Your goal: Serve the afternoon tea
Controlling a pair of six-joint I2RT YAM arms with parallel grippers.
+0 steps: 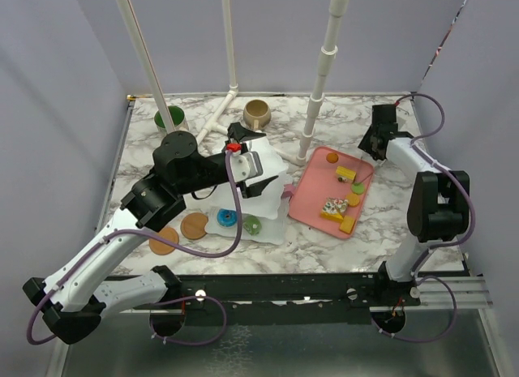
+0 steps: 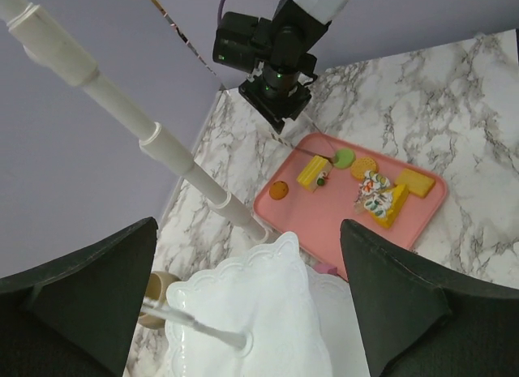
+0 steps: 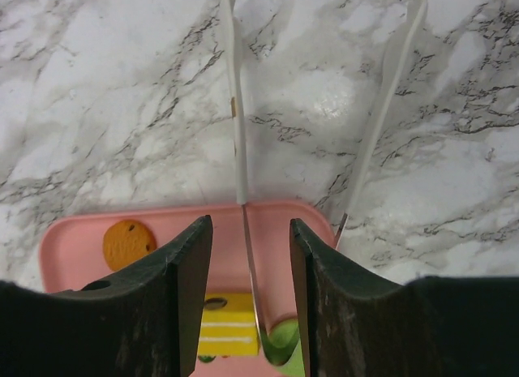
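A white tiered stand [image 1: 250, 197] stands at centre-left, its post rising in the left wrist view; a blue ring [image 1: 226, 217] and a green ring [image 1: 251, 225] rest on its lower plate. My left gripper [image 1: 261, 161] is open above the stand, nothing between its fingers. On the pink tray [image 1: 312, 194] lie a yellow cake piece [image 1: 345, 173], a green disc [image 1: 357, 188], a yellow wedge [image 1: 333, 208] and other pieces. Tongs with pale handles [image 3: 240, 150] lean over the tray's far edge, one tip at the green disc. Above them my right gripper is open and empty.
A green cup [image 1: 178, 116] and a beige cup [image 1: 257, 113] stand at the back. Brown round coasters [image 1: 193, 225] lie front left. White pipes [image 1: 316, 109] rise between the stand and tray. Bare marble lies right of the tray.
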